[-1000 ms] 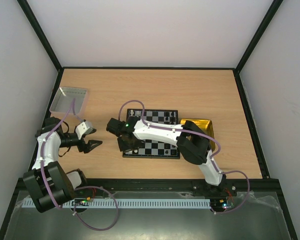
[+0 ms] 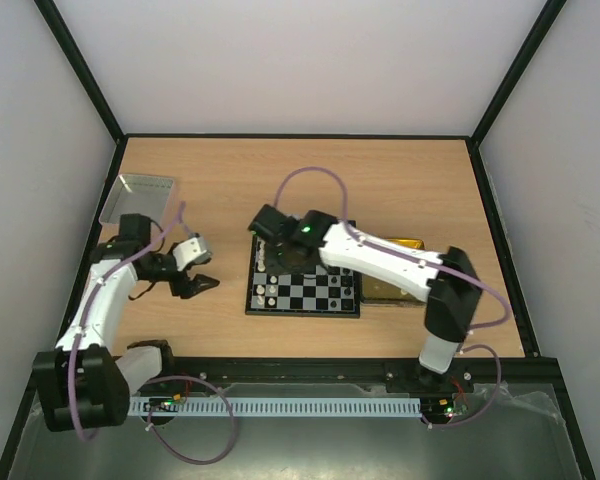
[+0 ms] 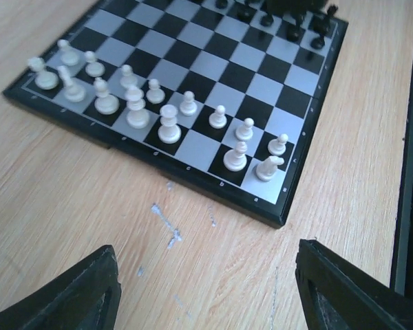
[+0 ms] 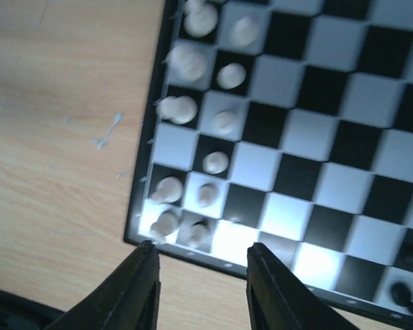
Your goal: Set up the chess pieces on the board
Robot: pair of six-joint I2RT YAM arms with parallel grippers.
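The chessboard [image 2: 310, 303] lies in the middle of the table, partly under my right arm. White pieces [image 3: 136, 110] stand along its near side in two rows in the left wrist view. Within their outer row, one light square [image 3: 198, 148] is bare. Dark pieces [image 3: 319, 41] show at the board's far side. My left gripper is apart from the board over bare wood, its fingers spread and nothing between them. Above the board's corner hangs my right gripper, open and empty, near two white pieces [image 4: 166, 223] in that view.
A clear tray [image 2: 138, 198] stands at the back left. The gold tray [image 2: 380, 292] to the right of the board is partly covered by my right arm. Bare table [image 2: 210, 175] stretches behind the board.
My right arm has swung back and to the right, away from the board's left edge. The left gripper has moved a little to the right, towards the board.
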